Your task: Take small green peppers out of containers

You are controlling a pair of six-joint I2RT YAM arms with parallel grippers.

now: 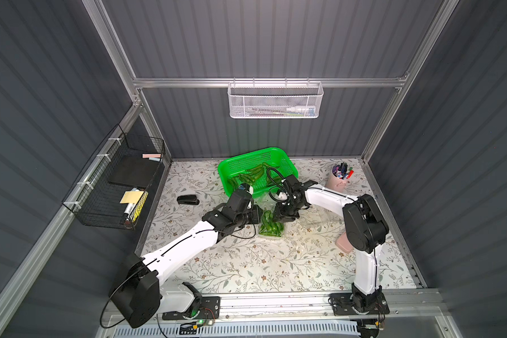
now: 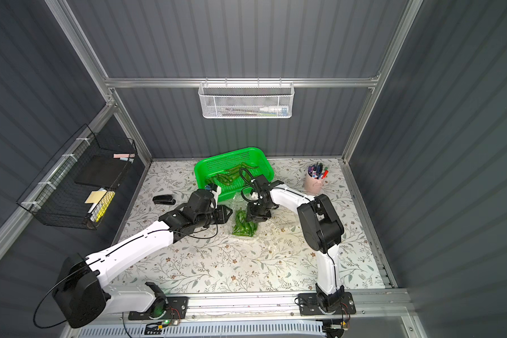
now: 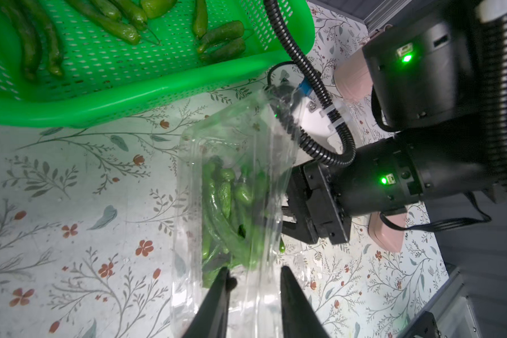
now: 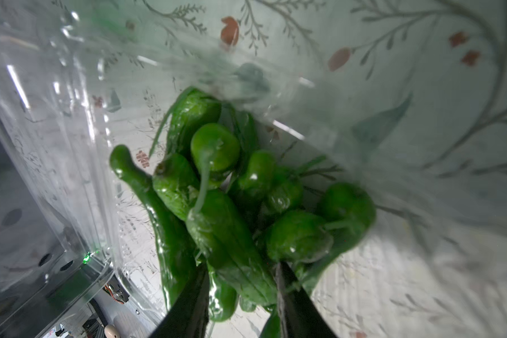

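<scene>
A clear plastic container [image 3: 188, 236] holds a heap of small green peppers [image 4: 225, 236], seen at table centre [image 1: 271, 227]. My left gripper is at the container's left side, part open, with clear plastic between or just beyond its fingers. My right gripper reaches in at the peppers from the right, its fingers apart around the lower part of a pepper; I cannot tell that it holds one. The green basket [image 3: 124, 95] behind holds several more peppers.
A black stapler-like object [image 1: 187, 199] lies at left, a pink pen cup [image 1: 337, 180] at back right, a pink object [image 1: 344, 242] at right. Wire baskets hang on the left and back walls. The front left table is clear.
</scene>
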